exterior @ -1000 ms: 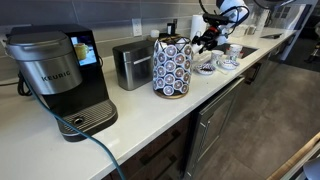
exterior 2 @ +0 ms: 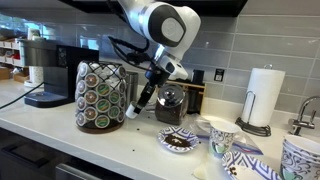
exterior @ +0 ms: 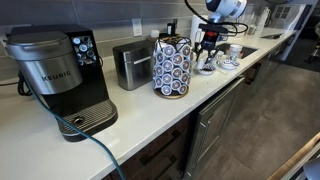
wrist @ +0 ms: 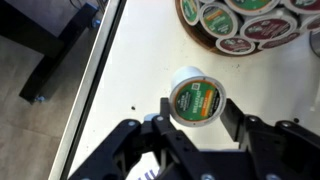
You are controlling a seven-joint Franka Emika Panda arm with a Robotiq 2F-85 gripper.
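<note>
Pinched between the fingertips of my gripper is a coffee pod (wrist: pixel 196 98), white-sided with a green and orange lid facing the wrist camera. In exterior view 2 my gripper (exterior 2: pixel 138 106) slants down to the left, and the white pod (exterior 2: pixel 131 112) shows at its tip, just right of the pod carousel (exterior 2: pixel 98 100). Several round-lidded pods fill that wire carousel, and part of its base edge shows at the top of the wrist view. A black and grey Keurig machine (exterior: pixel 65 85) stands at the counter's near left in exterior view 1.
A stainless steel box (exterior: pixel 134 65) stands beside the carousel. Patterned plates (exterior 2: pixel 178 139) and cups (exterior 2: pixel 222 138) lie to the arm's right, with a paper towel roll (exterior 2: pixel 262 95) behind. Bare white counter (wrist: pixel 140 65) borders the pod; the counter edge drops to the floor.
In exterior view 1, the gripper has moved a little right, away from the carousel. The carousel and coffee machine have stayed put.
</note>
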